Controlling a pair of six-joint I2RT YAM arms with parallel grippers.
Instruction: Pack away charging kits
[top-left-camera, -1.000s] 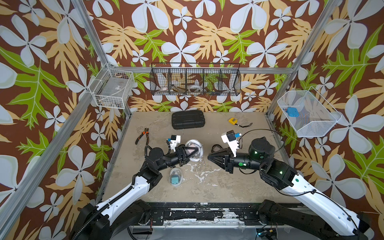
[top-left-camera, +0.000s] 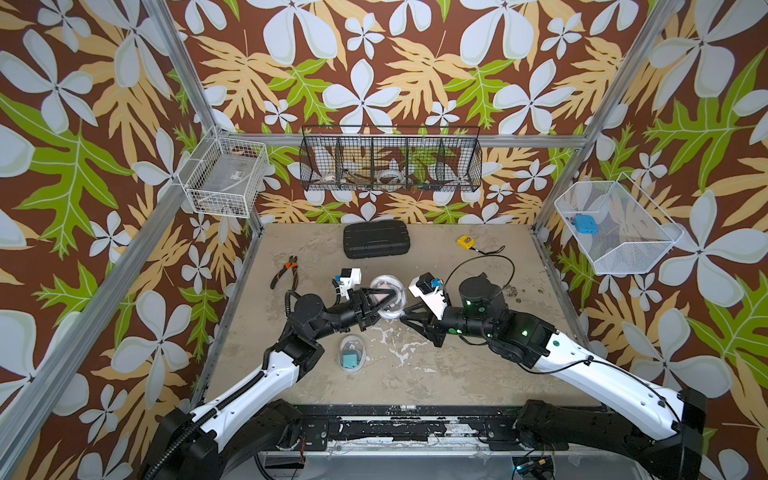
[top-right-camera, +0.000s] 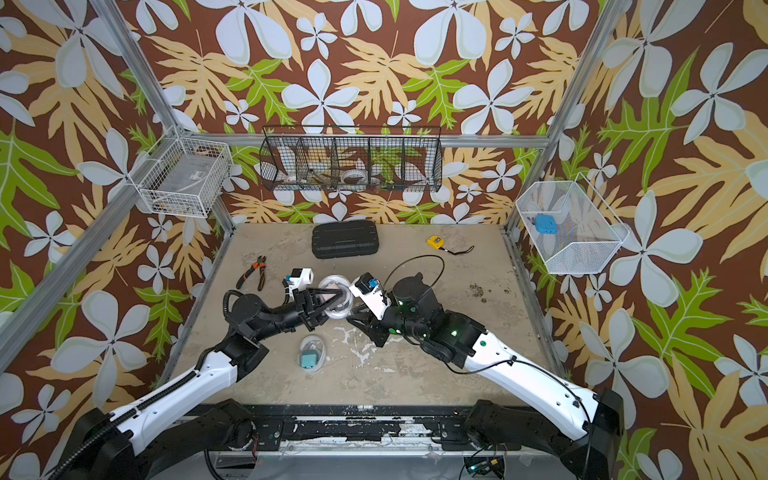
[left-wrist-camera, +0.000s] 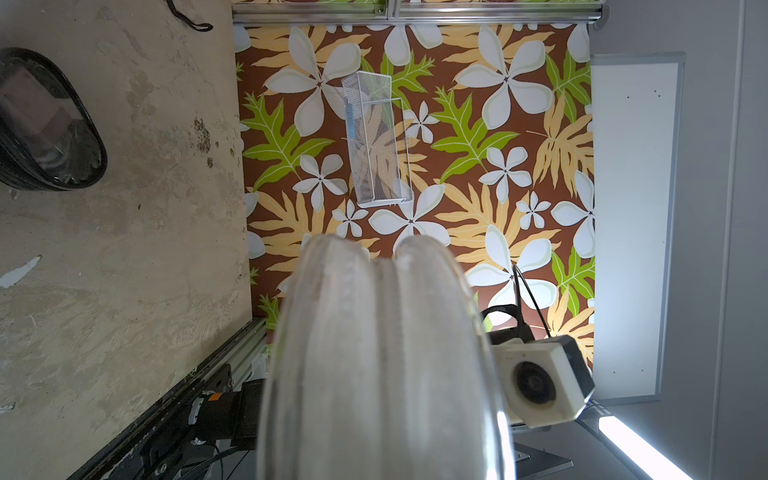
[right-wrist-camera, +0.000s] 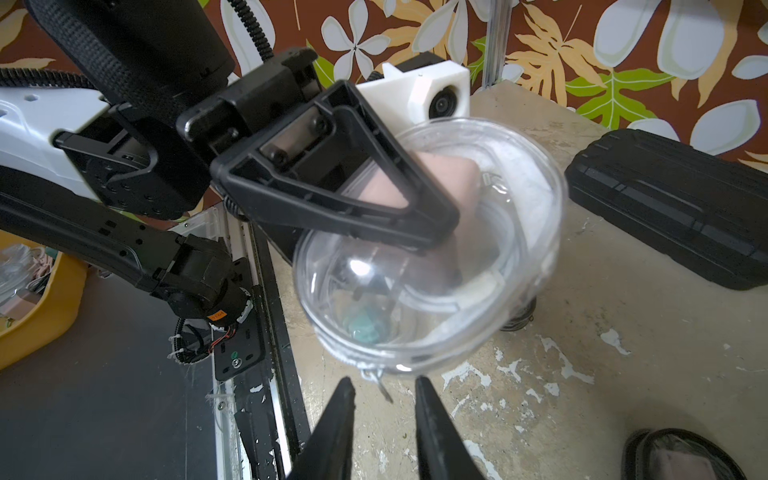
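Note:
My left gripper is shut on a clear round case, held above the table. In the right wrist view a pinkish block and something white show through the case. A small zip pull hangs from its lower edge. My right gripper is open just below that pull, its fingers either side and nothing visibly between them. In the left wrist view the case fills the lower middle, blurred. A second clear case with a teal block inside lies on the table. A black-rimmed clear case stands further right.
A black hard case lies at the back, with pliers left and a yellow tape measure right. Wire baskets hang around: white left, black back, white mesh right with a blue item. The table's front right is clear.
My right gripper has moved left and slightly up, close to the held round case, and now covers the black-rimmed case in the top left view. The left arm has barely moved.

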